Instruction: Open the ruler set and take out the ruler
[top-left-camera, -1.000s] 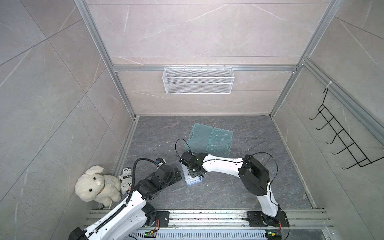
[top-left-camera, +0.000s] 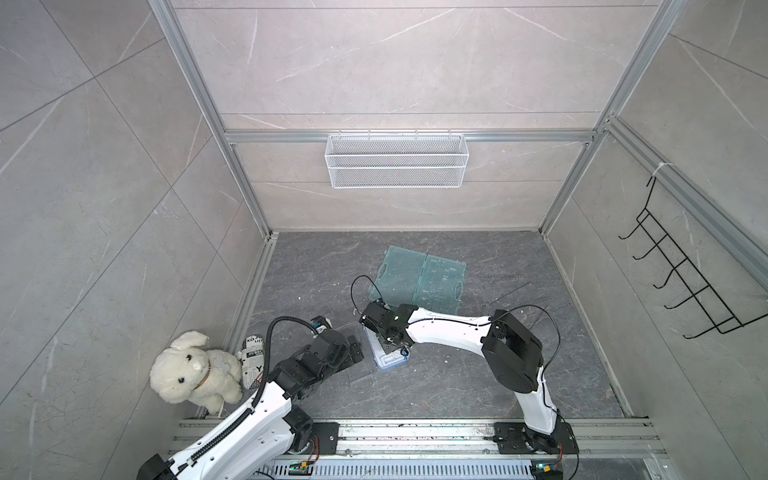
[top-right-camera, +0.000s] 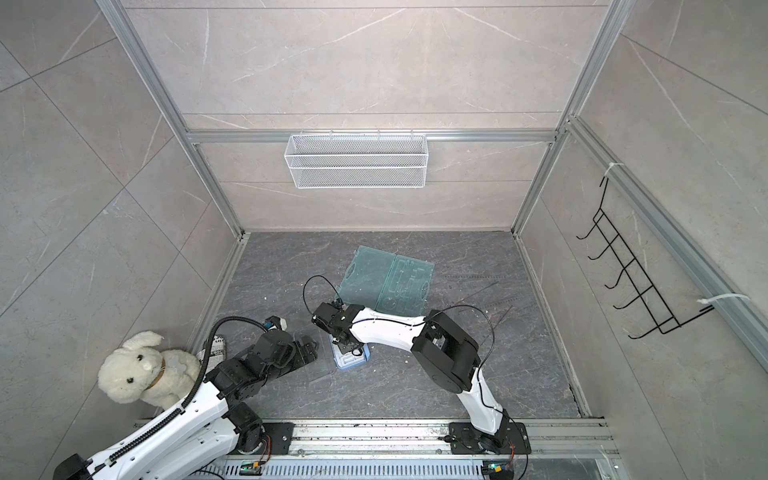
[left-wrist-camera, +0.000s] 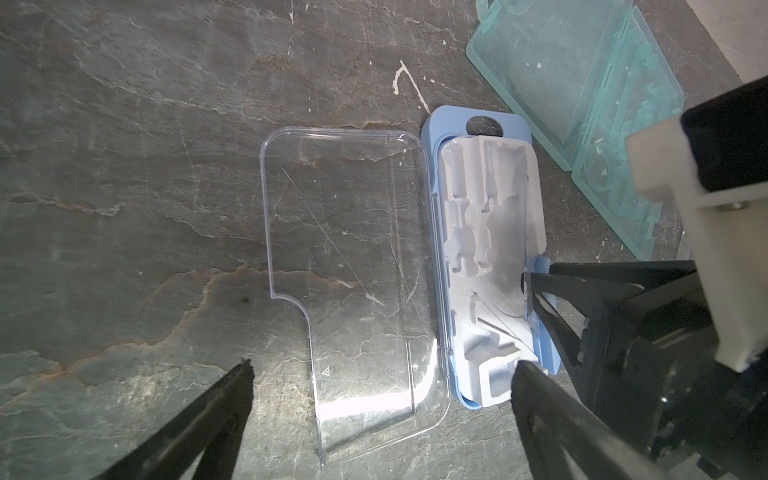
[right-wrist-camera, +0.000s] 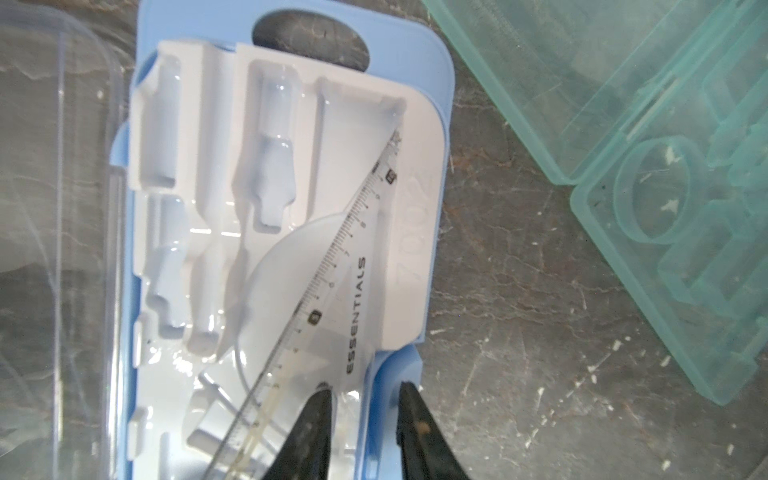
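Note:
The blue ruler set (left-wrist-camera: 512, 124) lies opened flat, its clear lid (left-wrist-camera: 352, 232) folded out to the left. Its white moulded tray (right-wrist-camera: 412, 312) holds a clear triangular ruler marked ESSENTIALS (right-wrist-camera: 360, 316). My right gripper is partly open at the tray's right edge. One finger (right-wrist-camera: 313, 424) is over the clear ruler and the other over the blue rim; whether they touch either is unclear. Wide open and empty, my left gripper hangs above the lid, with the lid's lower part between its fingers in view.
A green translucent case (top-left-camera: 420, 276) lies open behind the set. At the left wall are a white plush dog (top-left-camera: 192, 372) and a printed item (top-left-camera: 253, 360). Bare floor extends right of the right arm.
The right arm has shifted slightly to the right, and the ruler set's near end has moved slightly right with it. The left arm has stayed in place.

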